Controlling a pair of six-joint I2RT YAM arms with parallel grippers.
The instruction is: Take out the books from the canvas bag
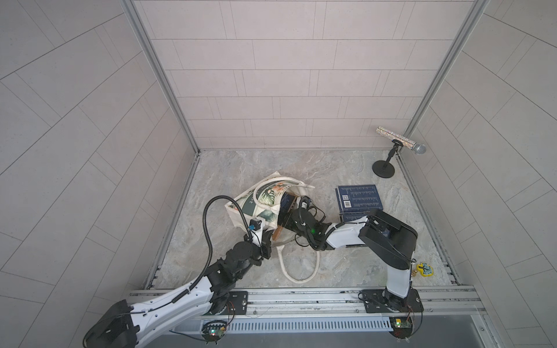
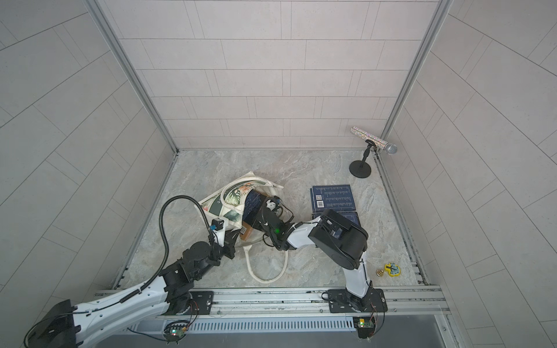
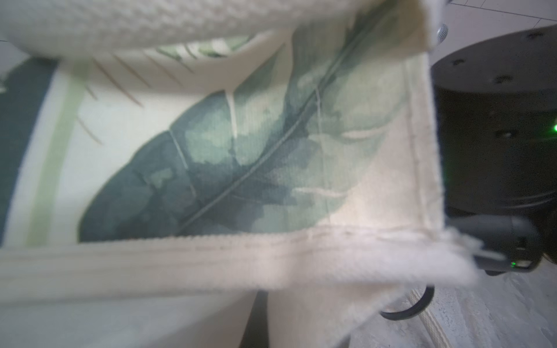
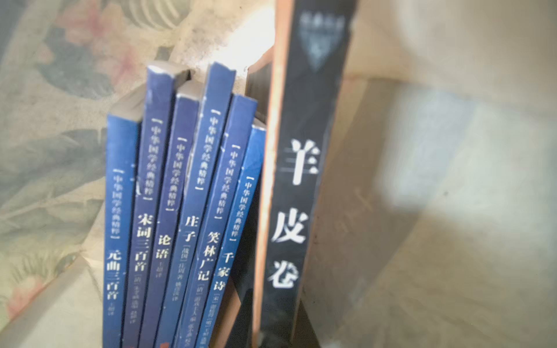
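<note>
The canvas bag (image 1: 249, 214), cream with a green leaf print, lies open toward the right. Inside it, a row of blue books (image 4: 174, 203) stands spine up beside a thicker black book (image 4: 301, 174) with white characters. My right gripper is shut on the black book, one dark finger on each side of its spine. The left gripper (image 1: 267, 235) is shut at the bag's near edge. In the left wrist view, canvas (image 3: 325, 307) lies against its dark finger (image 3: 256, 324) and covers most of the fingers.
More blue books (image 1: 359, 198) lie flat on the table at the right. Behind them stands a microphone on a round-based stand (image 1: 383, 168). A small yellow item (image 1: 425, 269) sits near the front right. One bag handle (image 1: 300, 281) loops toward the front edge.
</note>
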